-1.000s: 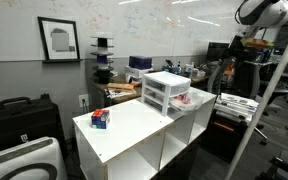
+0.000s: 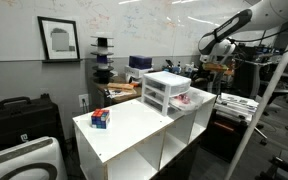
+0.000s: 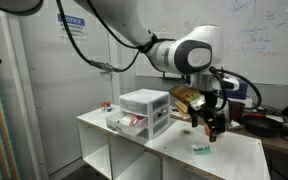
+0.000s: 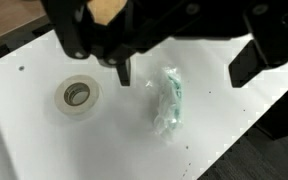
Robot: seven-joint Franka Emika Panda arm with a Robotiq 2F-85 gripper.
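Observation:
In the wrist view, a small pale-green and white item in clear plastic [image 4: 168,105] lies on the white tabletop [image 4: 219,120]. A roll of tape [image 4: 62,105] sits to its left. My gripper is open above the table, its dark fingers [image 4: 246,68] wide apart with only tabletop showing between them. The plastic-wrapped item lies just below the gap in the picture. Exterior view 2 shows the gripper [image 3: 212,118] pointing down over the right part of the table, with the green-white item [image 3: 201,150] below. Something orange, partly hidden, is close by the gripper.
A white drawer unit [image 3: 144,112] stands left of the arm, with a clear plastic bag [image 2: 191,99] at its front. A red and blue box [image 2: 100,119] sits at the near end of the shelf top. Bare tabletop separates this box from the drawers.
In exterior view 1, the arm has swung from the far right toward the left and its gripper end has come lower, near the far end of the table. The drawers and box have not moved.

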